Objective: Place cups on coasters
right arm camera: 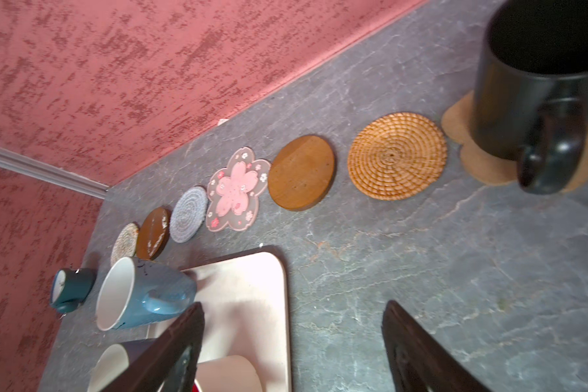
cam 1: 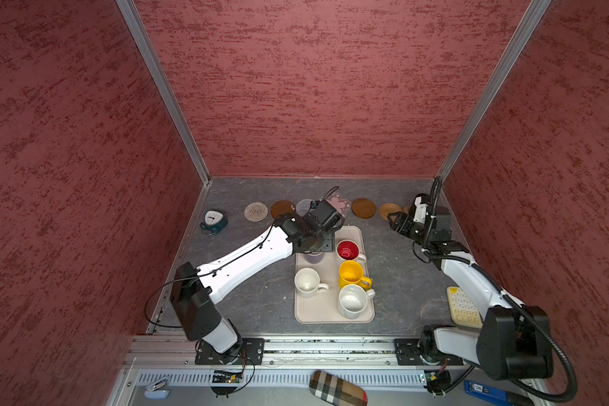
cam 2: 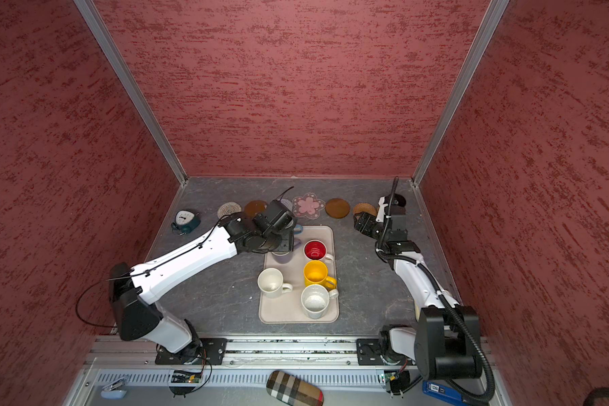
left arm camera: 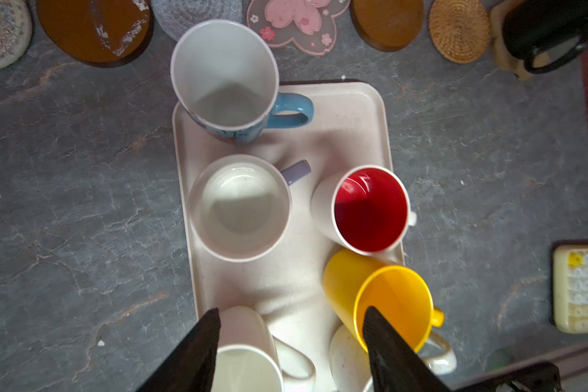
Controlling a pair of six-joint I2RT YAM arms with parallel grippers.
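Observation:
My left gripper hangs open above the tray (left arm camera: 297,274), which holds a blue mug (left arm camera: 225,78), a lilac-handled cup (left arm camera: 240,202), a red-lined cup (left arm camera: 369,209), a yellow mug (left arm camera: 395,303) and white mugs (left arm camera: 241,366). A row of coasters lies behind it: woven round ones (right arm camera: 396,155), wooden discs (right arm camera: 300,171) and a pink flower one (right arm camera: 236,189). A black mug (right arm camera: 529,98) sits on a brown coaster at the right end. My right gripper stands open near that end, with nothing between its fingers.
A teal clock (cam 1: 214,220) stands at the far left. A cream calculator (left arm camera: 578,287) lies at the front right. Bare table lies on both sides of the tray, and walls enclose the back and sides.

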